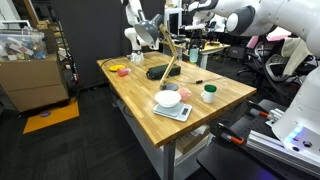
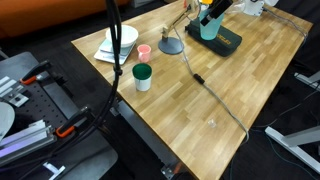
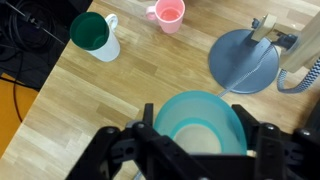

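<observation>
My gripper is shut on a teal cup point(image 3: 200, 97), which I see from above with its round mouth between the fingers. From the side, the teal cup point(image 2: 212, 25) hangs by the black box point(image 2: 216, 40) in exterior view 2; whether they touch I cannot tell. In exterior view 1 the teal cup point(image 1: 194, 54) is small, toward the table's far right. The wrist view shows bare wood below and to the left of the cup.
A green-and-white mug point(image 3: 93, 36), a pink cup point(image 3: 170, 12) and a lamp with a round grey base point(image 3: 240, 62) stand nearby. White dishes point(image 2: 117, 42) lie near the table edge. A cable point(image 2: 218, 93) crosses the wood; free room lies around it.
</observation>
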